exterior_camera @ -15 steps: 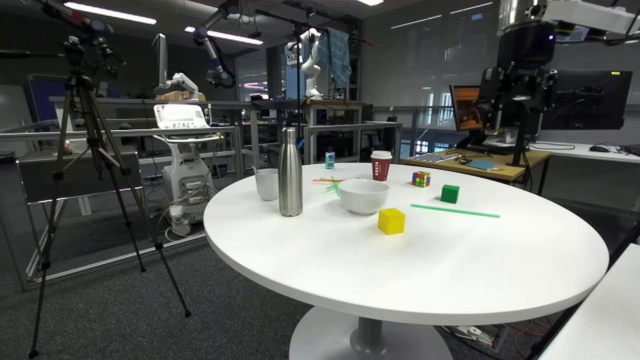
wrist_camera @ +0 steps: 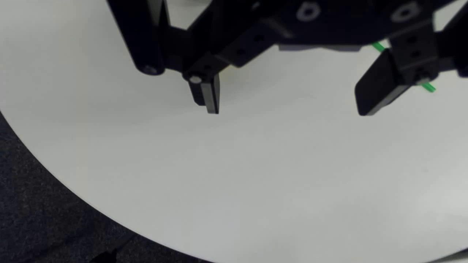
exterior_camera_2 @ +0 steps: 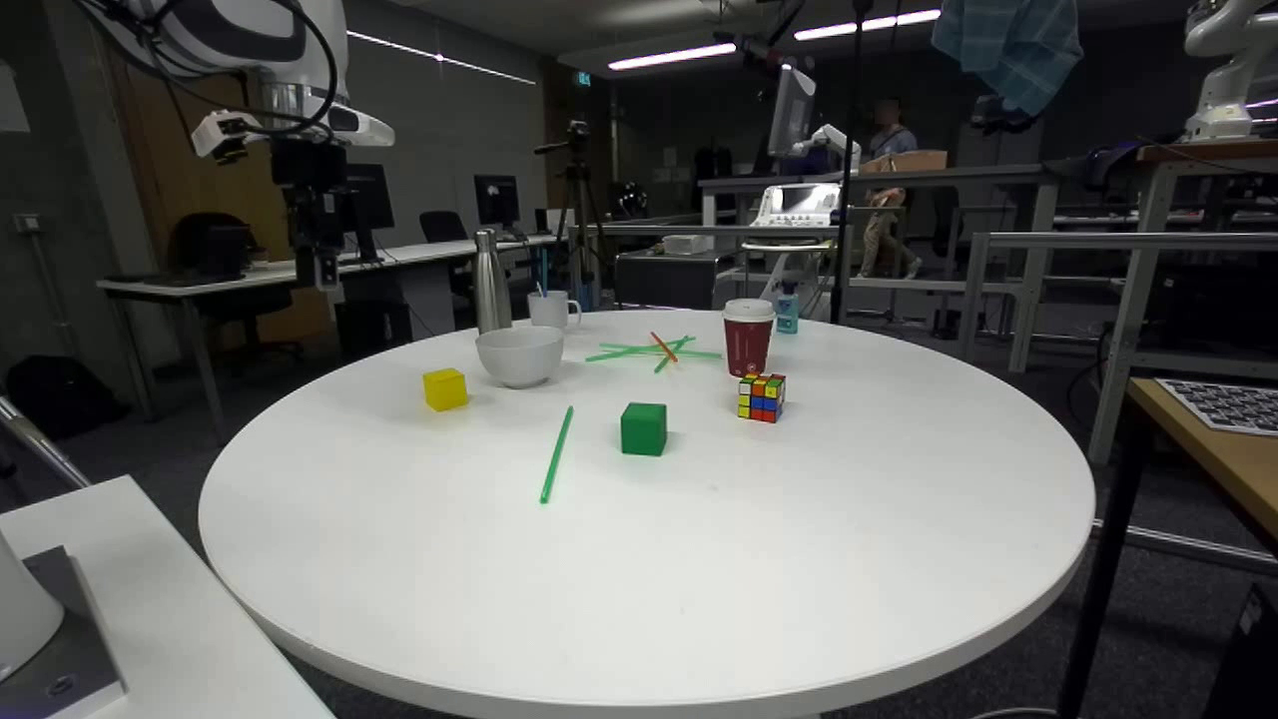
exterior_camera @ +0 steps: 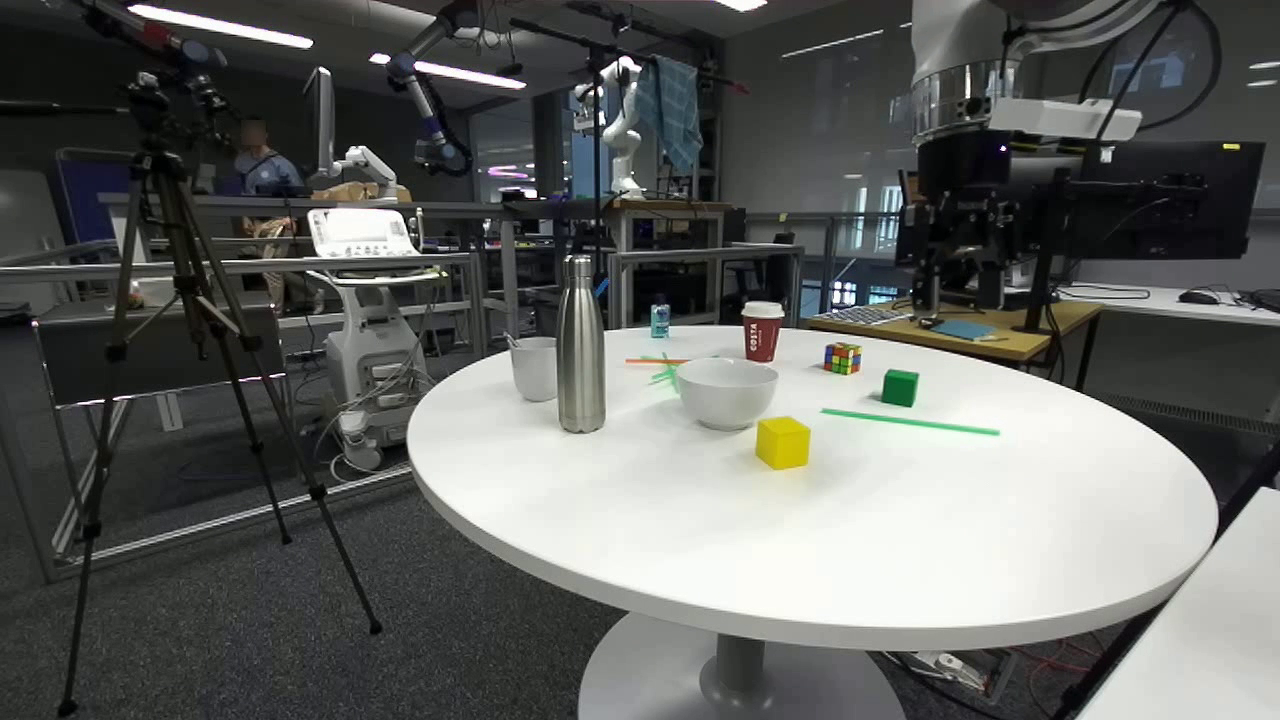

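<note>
High above the round white table, my gripper stands open, bare table showing between its widely parted fingers. In the first exterior view the gripper (exterior_camera: 954,294) hangs at the upper right, clear of every object. A yellow cube (exterior_camera: 782,443) lies at the near side of a white bowl (exterior_camera: 727,394). Farther right a green cube (exterior_camera: 900,388) sits beyond a long green stick (exterior_camera: 909,421). In the wrist view part of the green stick (wrist_camera: 428,87) shows behind the right finger, and the yellow cube is mostly hidden behind the left one.
A steel bottle (exterior_camera: 582,348) and a white mug (exterior_camera: 535,367) stand at the left. Toward the back are a red paper cup (exterior_camera_2: 748,337), a puzzle cube (exterior_camera_2: 761,397), a small blue bottle (exterior_camera_2: 786,314) and several crossed sticks (exterior_camera_2: 659,350). The table's front (exterior_camera_2: 719,575) is clear.
My gripper has moved left in the first exterior view, and the arm's pose has shifted. The objects on the table lie where they were.
</note>
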